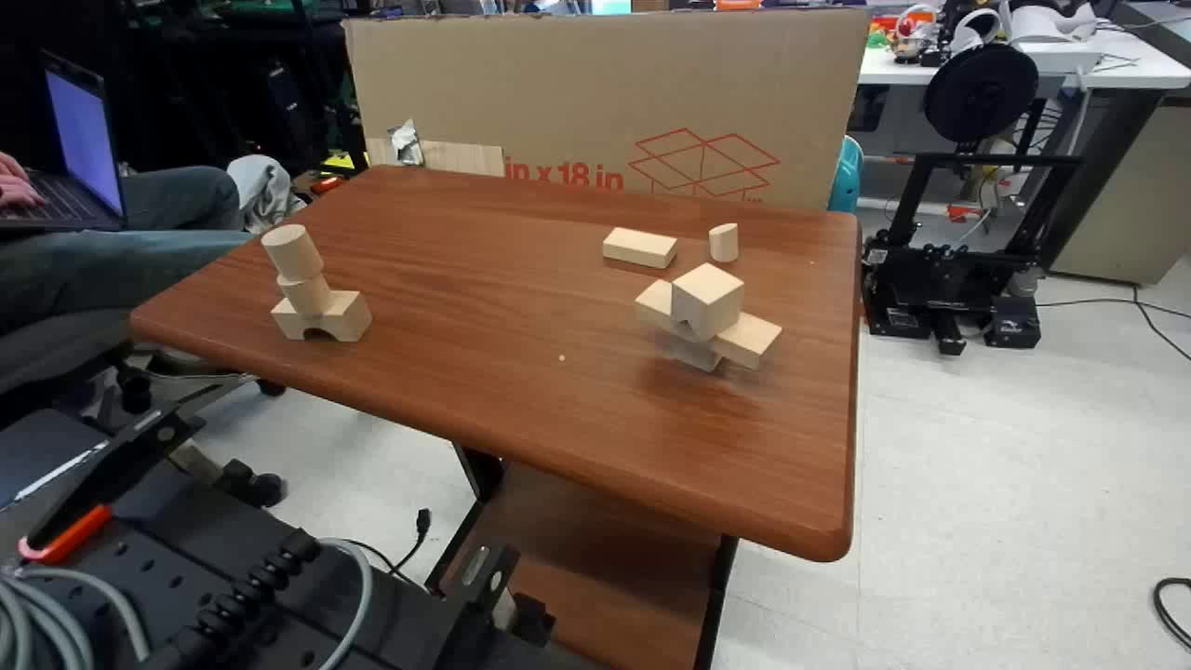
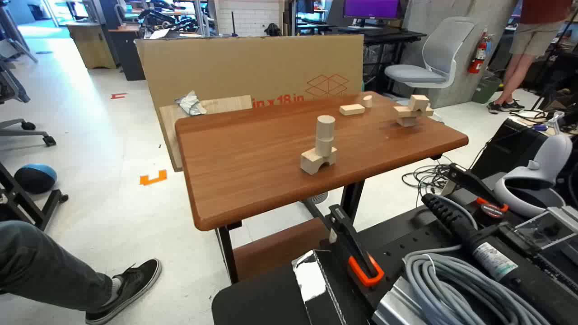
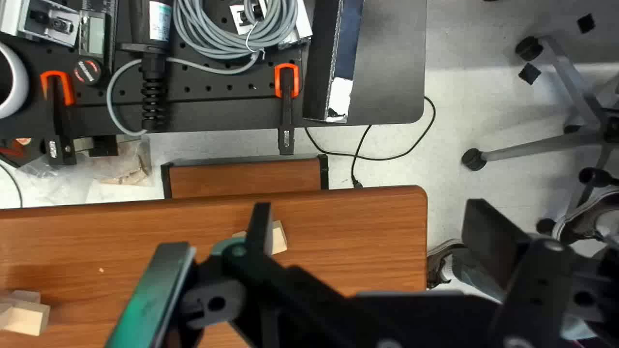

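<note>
On the brown table (image 1: 502, 279), a plain wooden arch block (image 1: 353, 317) carries a short cylinder (image 1: 309, 296) with a taller cylinder (image 1: 292, 252) above it. Toward the table's other end, a cube-like block (image 1: 710, 295) tops a cluster of crossed wooden blocks (image 1: 750, 339). Behind that lie a rectangular block (image 1: 639, 247) and an upright short round block (image 1: 723, 242). In the wrist view my gripper is open, its fingers spread wide above the table. Part of the arch stack (image 3: 279, 238) shows behind one finger, mostly hidden. Neither exterior view shows the gripper.
A large cardboard sheet (image 2: 244, 65) stands behind the table. A black workbench (image 3: 383, 69) with clamps and coiled grey cable (image 3: 226, 29) lies along the near side, across a gap. The table middle is largely clear. A person sits beyond one end.
</note>
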